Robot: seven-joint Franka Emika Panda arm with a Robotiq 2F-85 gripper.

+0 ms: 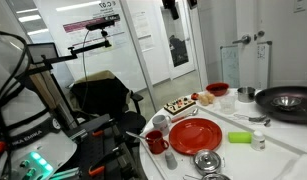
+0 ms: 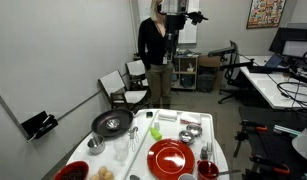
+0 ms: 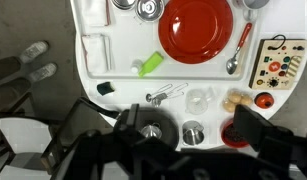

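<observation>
High above the table, my gripper stands open, with nothing held between its fingers. In the wrist view the tabletop lies far below them. A red plate rests on the white tray, with a green sponge beside it. The red mug stands near the arm's side of the table. At the far end sits a black frying pan; a small steel pot and a red bowl are nearby. A wooden board carries several small pieces.
Measuring spoons and a clear cup lie between sponge and pot. White cloths cover one end of the tray. A person stands behind the table. The air around the gripper looks clear.
</observation>
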